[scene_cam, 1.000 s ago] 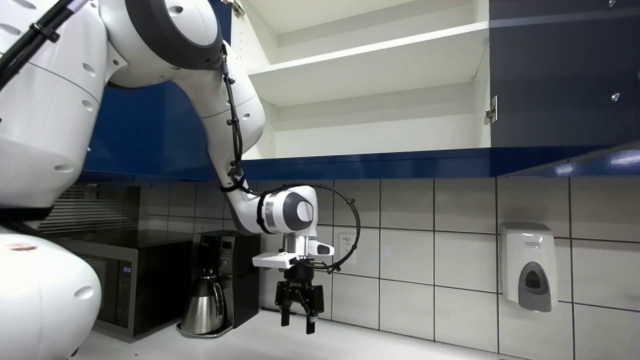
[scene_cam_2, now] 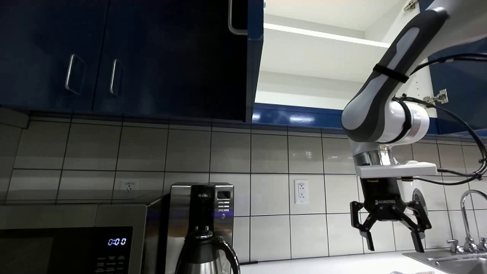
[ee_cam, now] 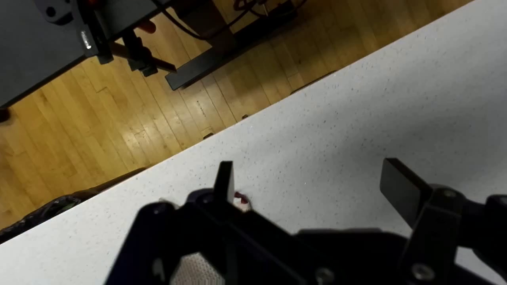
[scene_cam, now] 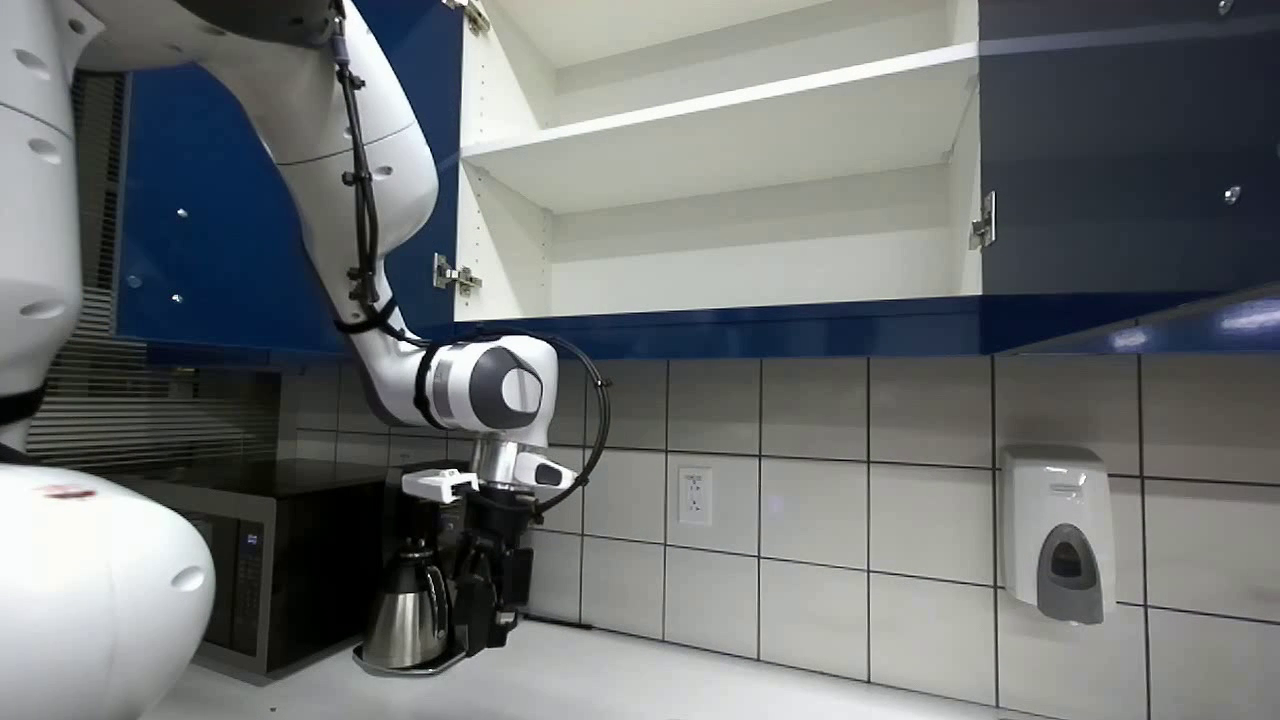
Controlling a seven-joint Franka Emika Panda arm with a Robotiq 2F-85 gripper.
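Observation:
My gripper (scene_cam_2: 393, 246) points down with its two black fingers spread wide and nothing between them. In the wrist view the same gripper hangs over the speckled white counter (ee_cam: 313, 142), its fingers well apart. Part of a small red and white item (ee_cam: 242, 202) shows on the counter beside the left finger, mostly hidden by it. A grey woven cloth-like patch (ee_cam: 197, 270) peeks out below the gripper's linkage. In exterior view 1 the gripper overlaps the coffee maker's side in the picture, next to the steel carafe (scene_cam: 405, 624).
Above is an open, empty white cabinet (scene_cam: 744, 246) with blue doors. A microwave (scene_cam_2: 68, 246) and coffee maker (scene_cam_2: 223, 201) stand along the tiled wall. A soap dispenser (scene_cam: 1058, 534) is mounted on the wall, and a sink (scene_cam_2: 461, 262) lies at the right. Much of the counter is bare.
In exterior view 1 the arm and gripper have shifted left and slightly up, from over clear counter to in front of the coffee maker. The gripper also looks turned.

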